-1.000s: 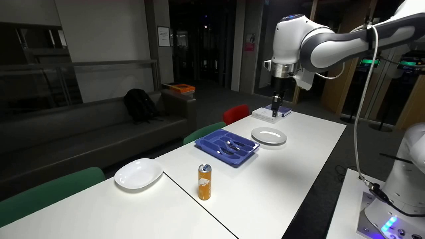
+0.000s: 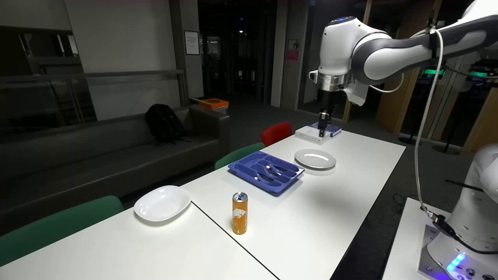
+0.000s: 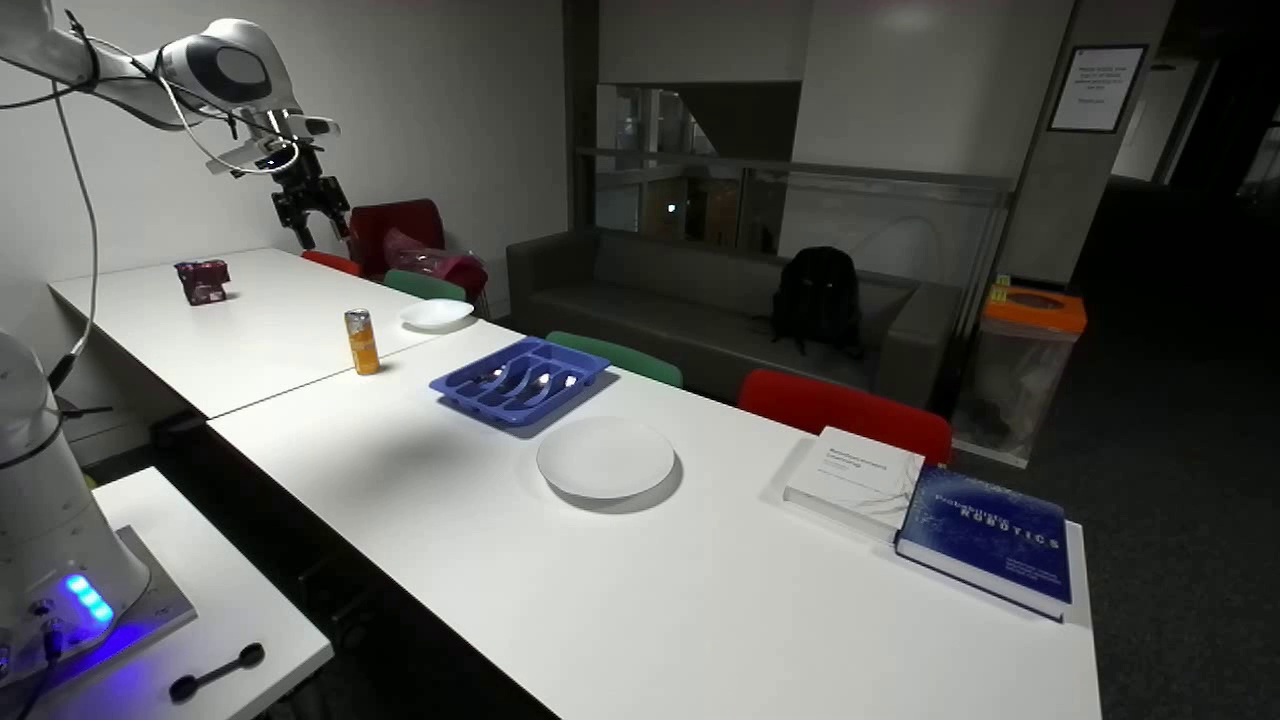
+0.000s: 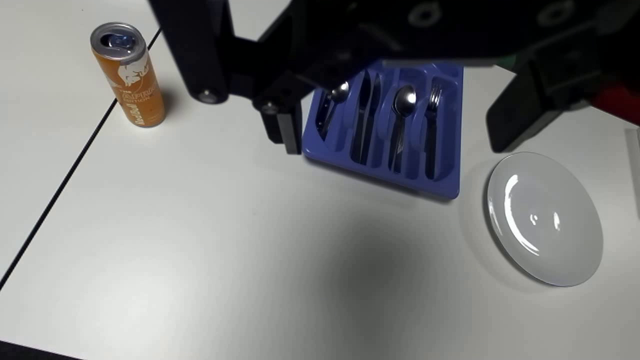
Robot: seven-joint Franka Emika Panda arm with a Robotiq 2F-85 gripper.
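Note:
High above the table, my gripper is open, its fingers wide apart and empty; the wrist view has the gripper over the table from above. Under it in that view lies a blue cutlery tray, partly covered by the gripper's body, with spoons, a knife and a fork in its compartments. To the tray's right sits a round grey-white plate. An orange drink can stands upright at the left, close to the dark seam between the tables. A white bowl-like dish rests at the seam's far end.
Two books, one white and one blue, lie at one table end. A dark red packet stands at the other. Chairs line the far edge. The near side of the table is bare.

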